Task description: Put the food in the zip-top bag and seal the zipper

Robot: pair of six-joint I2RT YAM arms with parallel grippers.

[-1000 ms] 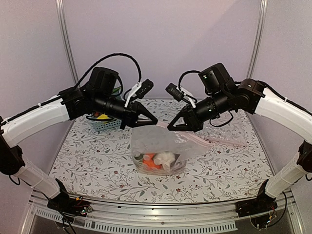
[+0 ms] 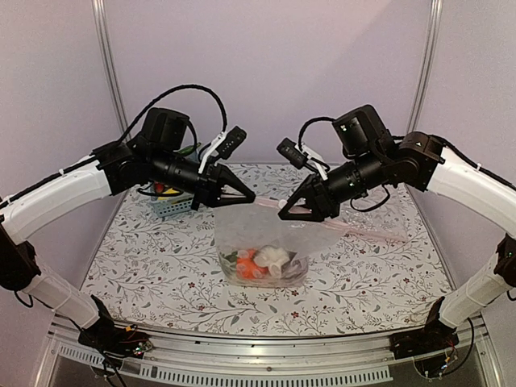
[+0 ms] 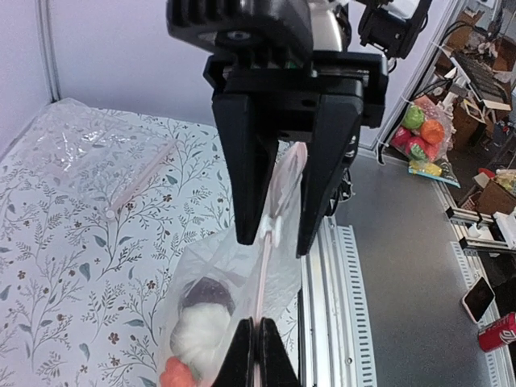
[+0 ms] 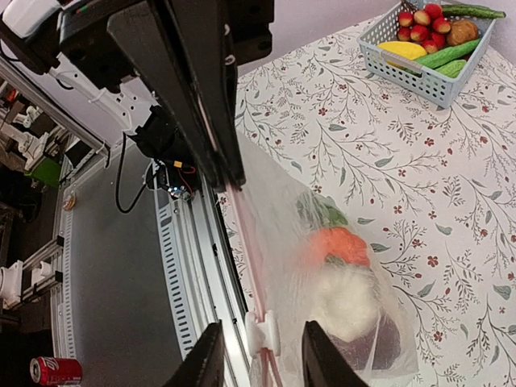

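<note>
The clear zip-top bag [image 2: 270,230] hangs with its pink zipper edge raised between my two grippers. Inside, at the bottom, lie an orange-red item [image 4: 339,246], a pale white one [image 4: 347,302], a green one [image 4: 322,211] and a dark purplish one [image 3: 205,292]. My left gripper is shut on one end of the pink zipper edge. A white slider [image 3: 272,230] sits on the zipper. My right gripper stands part open, its fingers [image 4: 208,359] on either side of the slider, with gaps visible around it.
A grey-blue basket of produce stands at the back left. Another clear bag lies flat on the patterned table to the right. The front of the table is clear.
The left gripper has drifted slightly left with the zipper edge. The right gripper has opened somewhat, and the white slider now shows beside its fingertips in the top view.
</note>
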